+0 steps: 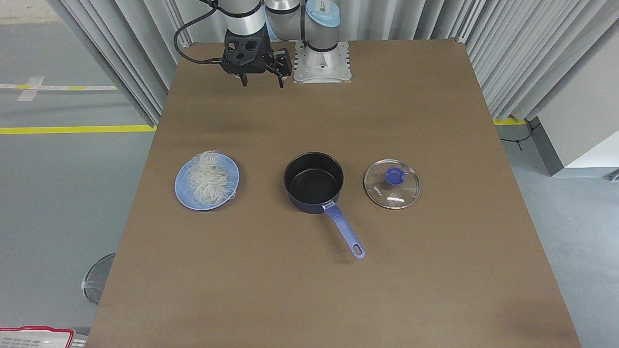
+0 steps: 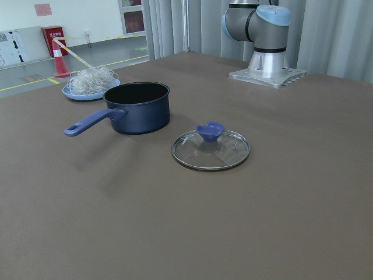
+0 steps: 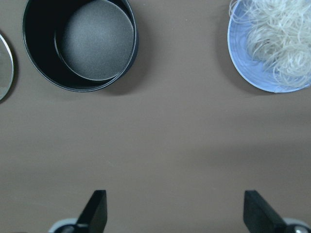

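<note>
A dark saucepan [image 1: 313,180] with a blue handle [image 2: 93,121] sits empty mid-table. To its left in the front view lies a blue plate [image 3: 243,51] heaped with white noodles [image 1: 210,181]. To its right rests a glass lid [image 1: 383,194] with a blue knob [image 2: 210,132], flat on the table. My gripper [image 1: 262,81] hangs at the back of the table, above and behind the pot and plate, open with nothing between its fingers.
The brown table [image 1: 325,296] is clear at the front and along both sides. The white robot base plate [image 2: 245,76] stands at the back edge, with curtains behind it.
</note>
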